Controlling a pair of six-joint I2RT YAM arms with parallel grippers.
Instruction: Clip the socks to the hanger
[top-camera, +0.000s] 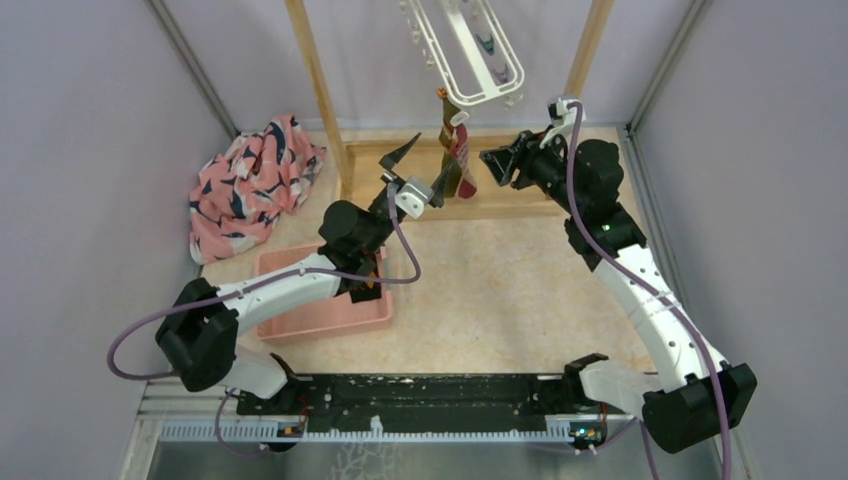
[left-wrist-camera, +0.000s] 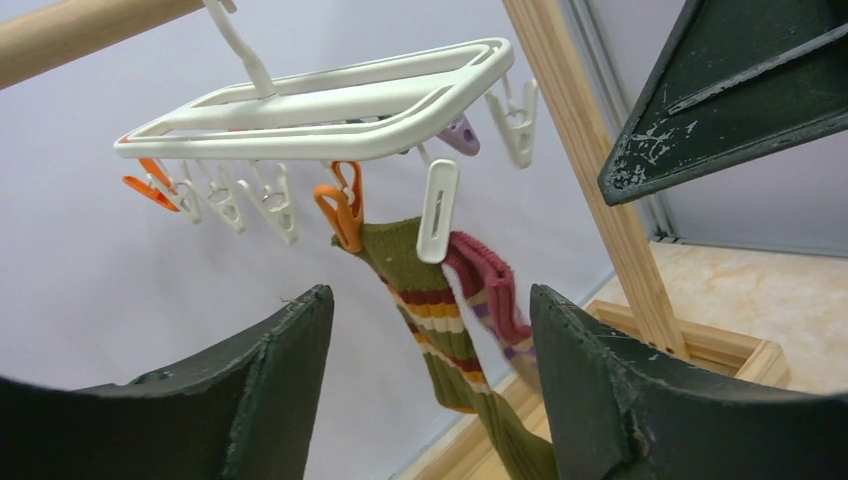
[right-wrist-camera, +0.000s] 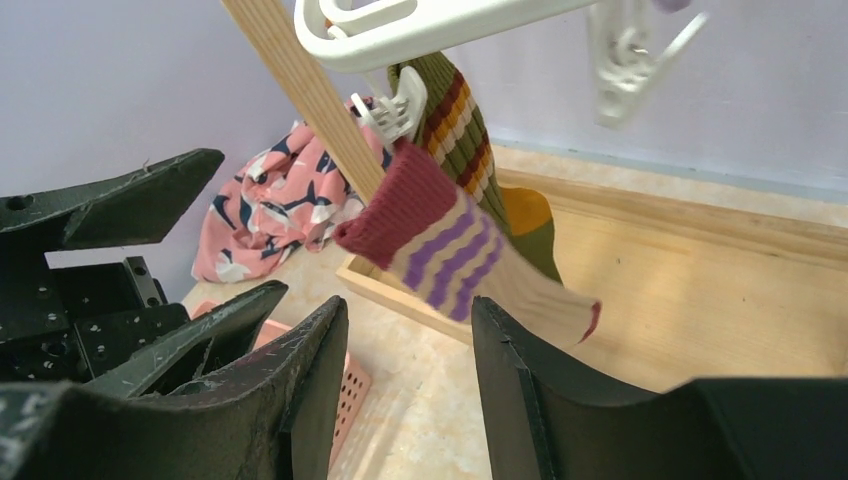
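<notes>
The white clip hanger hangs above two socks. An olive striped sock hangs by an orange clip; a maroon-and-purple sock hangs at a white clip beside it. My left gripper is open, left of and in front of the socks, with nothing between its fingers. My right gripper is open to the right of the socks, also empty; the maroon sock is beyond its fingers in the right wrist view.
A wooden frame stands around the hanger. Patterned pink cloth lies at the back left, and a pink bin is partly under the left arm. The middle front table is clear.
</notes>
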